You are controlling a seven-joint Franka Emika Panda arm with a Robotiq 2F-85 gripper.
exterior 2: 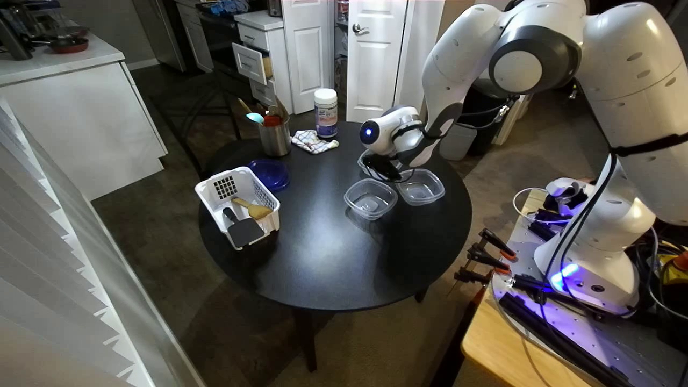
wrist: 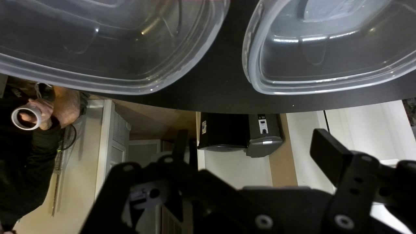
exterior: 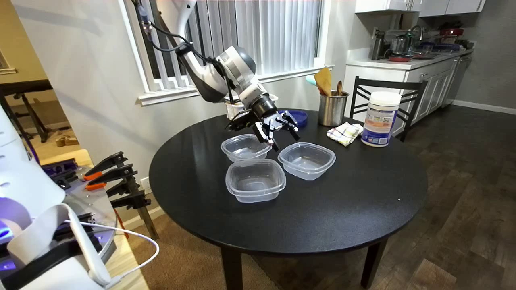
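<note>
Three clear plastic containers stand upright on the black round table (exterior: 338,208). In exterior view 1 they are a front container (exterior: 256,181), a right container (exterior: 307,159) and a back-left container (exterior: 245,146). My gripper (exterior: 284,138) hangs above the gap between the back-left and right ones, its fingers spread apart. In the wrist view two containers, one at left (wrist: 97,39) and one at right (wrist: 335,46), fill the top. Below them, my open gripper shows two separated black fingers with nothing between. From exterior view 2 the fingertips are hidden behind the arm.
A white basket (exterior 2: 274,222) with utensils, a blue lid (exterior 2: 269,174), a steel utensil pot (exterior: 332,108), a checked cloth (exterior: 344,133) and a wipes tub (exterior: 380,119) stand farther back. The table's front and right are otherwise clear. A person (wrist: 39,117) holds a white ring.
</note>
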